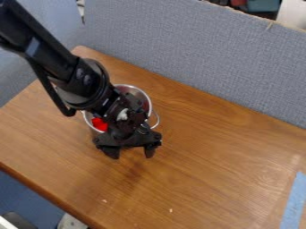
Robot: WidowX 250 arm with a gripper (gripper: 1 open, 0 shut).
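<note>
A black arm reaches down from the upper left over a metal pot (135,96) with a wire handle on its right side. My gripper (131,153) stands open at the pot's front, low over the wooden table, with nothing visible between its fingers. A red object (99,123) shows at the pot's left, partly hidden by the arm, which also covers much of the pot's interior.
The wooden table (227,170) is clear to the right and in front. A grey padded wall (203,49) runs along the back. A light blue strip (293,201) lies at the right edge.
</note>
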